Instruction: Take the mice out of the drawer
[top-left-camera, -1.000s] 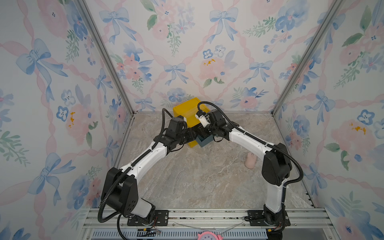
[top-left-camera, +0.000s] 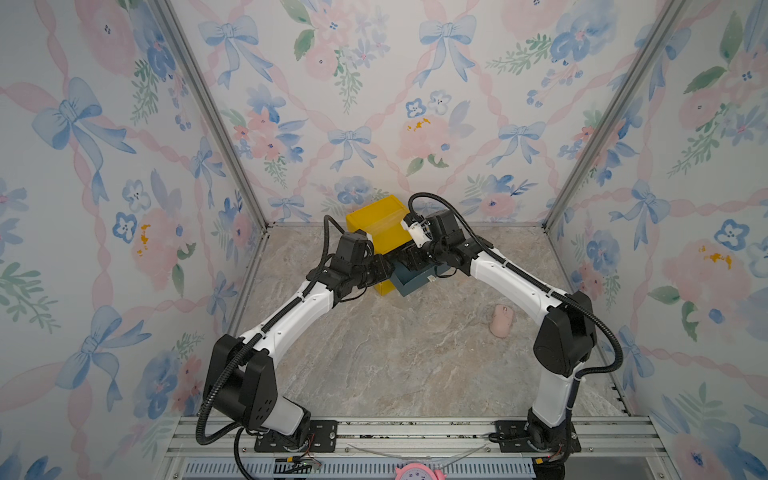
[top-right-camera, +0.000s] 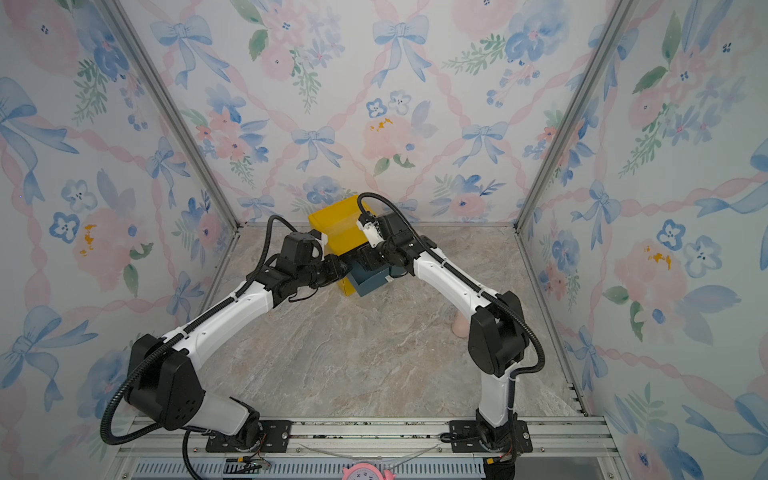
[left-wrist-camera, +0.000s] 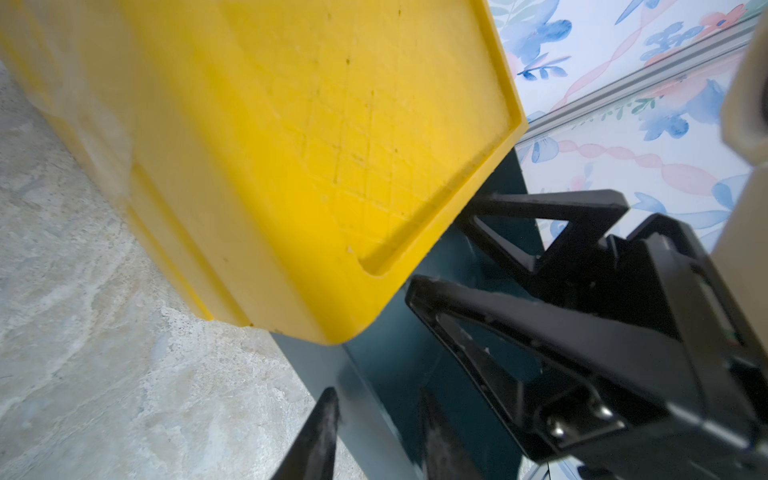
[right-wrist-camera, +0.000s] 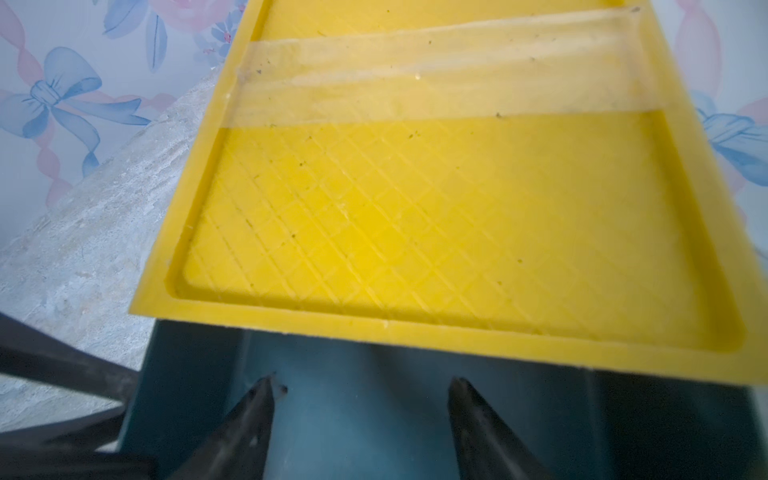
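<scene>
A yellow cabinet (top-left-camera: 372, 214) stands at the back middle with its dark teal drawer (top-left-camera: 408, 280) pulled out. My left gripper is at the drawer's near wall, its fingertips close on either side of it, shut on that wall. My right gripper hangs over the drawer just in front of the yellow rim, part open, with nothing seen between its fingers. The visible drawer floor in the right wrist view shows no mouse; the rest is hidden. A pink mouse (top-left-camera: 501, 320) lies on the table to the right of the drawer.
The marble table (top-left-camera: 360, 360) is clear at the front and left. Floral walls with metal edge rails close in the back and sides. Both arms crowd over the drawer, their grippers close together.
My right gripper went right over the last second. The left arm has stayed almost still.
</scene>
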